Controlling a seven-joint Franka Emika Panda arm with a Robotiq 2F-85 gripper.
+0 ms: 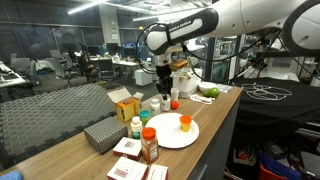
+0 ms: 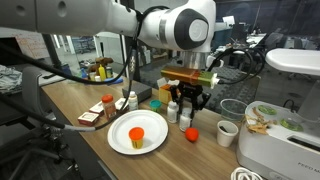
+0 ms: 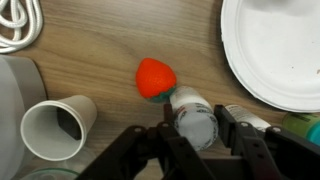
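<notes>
Between the fingers of my gripper is a white bottle (image 3: 194, 113) with a rounded pale top, seen from above in the wrist view. The fingers are closed against its sides. In exterior view 2 my gripper (image 2: 194, 98) points down at the same bottle (image 2: 185, 119), which is upright at the table; whether its base touches the wood cannot be told. A second white bottle (image 2: 172, 109) stands close beside it. Just by the held bottle lies a red fruit-like object (image 3: 155, 77) with a green end.
A white cup (image 3: 44, 129) stands near the red object. On the other side is a white plate (image 2: 120, 128) bearing an orange cup (image 2: 137, 136). A grey-white bin (image 2: 275, 150) borders the table; several jars and boxes crowd the far end.
</notes>
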